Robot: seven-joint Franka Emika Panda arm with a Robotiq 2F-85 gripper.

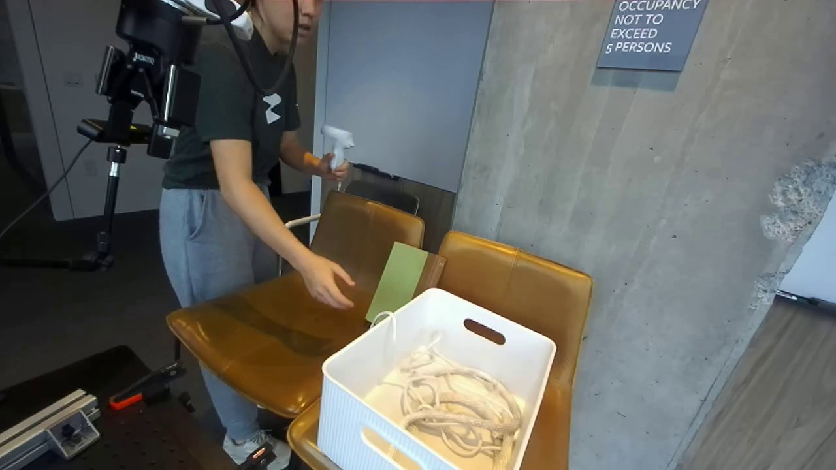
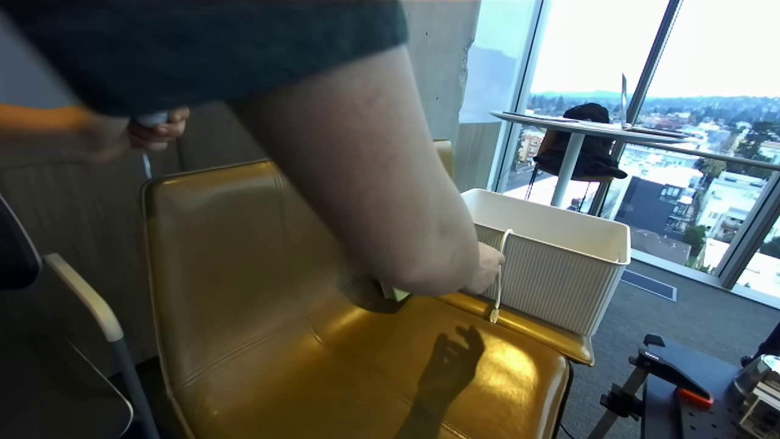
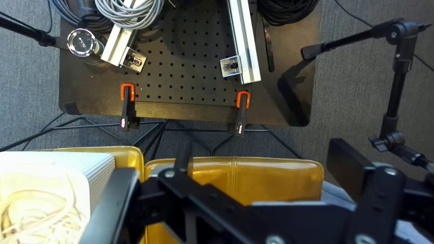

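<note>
High at the left of exterior view 1, my gripper (image 1: 144, 103) hangs above the floor, away from the chairs. Its fingers stand wide apart in the wrist view, with only the chair seat and floor visible between them, so it is open. A white ribbed bin (image 1: 349, 398) rests on the right-hand tan chair (image 1: 541, 283). Coiled cream rope (image 1: 462, 401) lies inside, and a thin white cord (image 2: 501, 272) hangs over the bin's side. Behind the bin, a green flat panel (image 1: 398, 281) leans by the chair backs.
A person (image 1: 235, 133) stands by the empty left chair (image 1: 235, 344), reaching a bare hand (image 1: 326, 281) toward the bin and holding a white handheld device (image 1: 338, 145). The black perforated table (image 3: 183, 61) carries clamps, metal rails and cables. A black stand (image 3: 394, 89) rises beside it.
</note>
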